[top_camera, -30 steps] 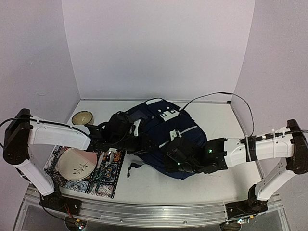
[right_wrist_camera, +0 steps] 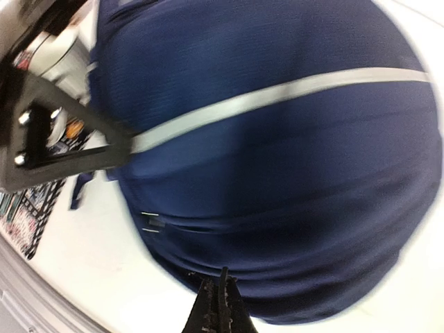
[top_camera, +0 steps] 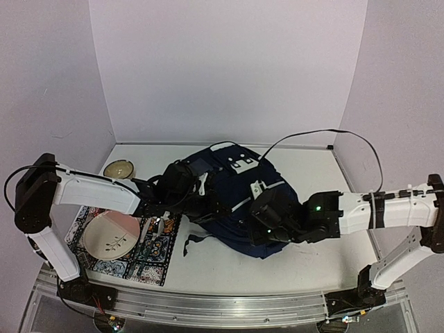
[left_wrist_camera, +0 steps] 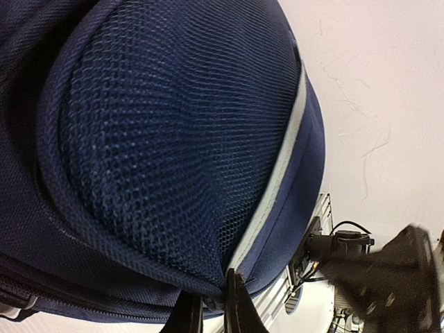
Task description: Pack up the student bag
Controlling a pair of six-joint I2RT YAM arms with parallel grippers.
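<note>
A navy blue bag (top_camera: 236, 182) with pale trim lies in the middle of the table. My left gripper is shut on a fold of its edge, beside the end of the pale strip (left_wrist_camera: 277, 173). In the right wrist view, dark fingers of the left arm (right_wrist_camera: 118, 146) touch the bag at that strip. My right gripper is over the bag's near side, its tips together and no fabric showing between them. Both arms hide part of the bag in the top view, and the inside of the bag cannot be seen.
On the left, a patterned mat (top_camera: 154, 267) carries a pinkish plate (top_camera: 111, 236) and cutlery (top_camera: 159, 227). Behind it stands a small bowl (top_camera: 118, 169). A loose strap (top_camera: 197, 238) trails from the bag's near left. Bare table lies at the right and front.
My right gripper has shifted to the right over the bag. My left gripper moved slightly right earlier and now stays by the bag's edge. The bag itself has hardly moved.
</note>
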